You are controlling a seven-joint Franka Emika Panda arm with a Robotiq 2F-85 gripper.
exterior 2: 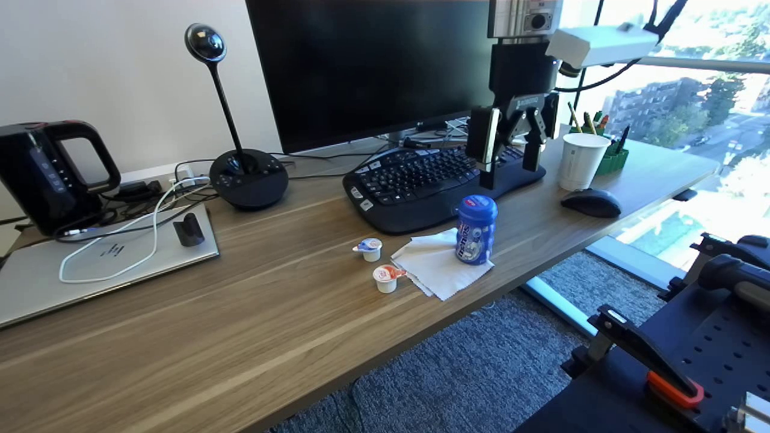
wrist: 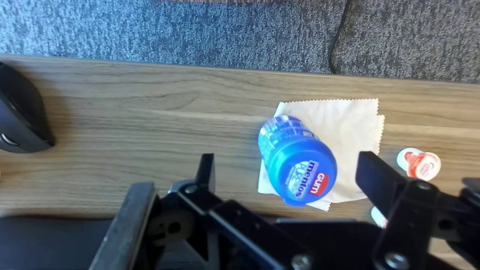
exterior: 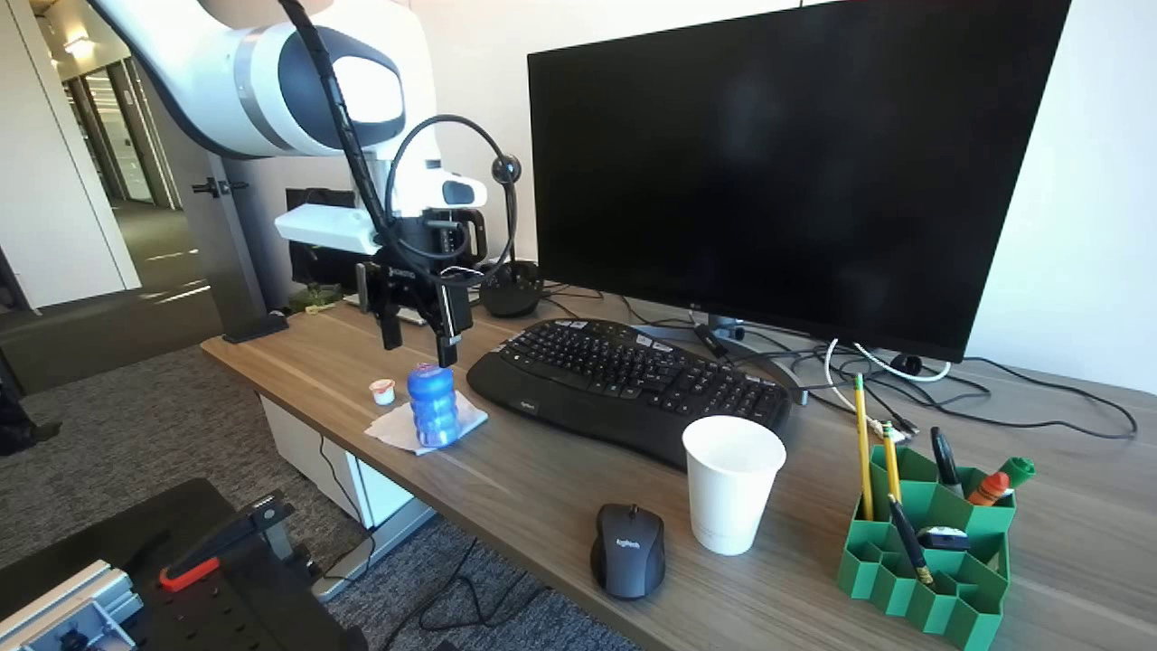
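My gripper (exterior: 420, 351) hangs open above the desk, its fingers spread and nothing between them. Below it, a blue Mentos gum bottle (exterior 2: 476, 231) stands upright on a white cloth or napkin (exterior 2: 435, 266). From the wrist view, the bottle (wrist: 303, 166) shows its capped top between the two fingertips in the picture, nearer the desk's front edge than they are. The napkin (wrist: 344, 135) spreads out beneath and to one side of it. No contact between gripper and bottle shows.
Two small creamer cups, one orange-lidded (exterior 2: 387, 278) and one blue-lidded (exterior 2: 370, 249), sit beside the napkin. A black keyboard (exterior: 629, 380) lies close behind. Farther along stand a mouse (exterior: 628, 551), a white paper cup (exterior: 733, 488) and a green pen holder (exterior: 933, 542). Bare desk (exterior 2: 238, 317) extends the other way.
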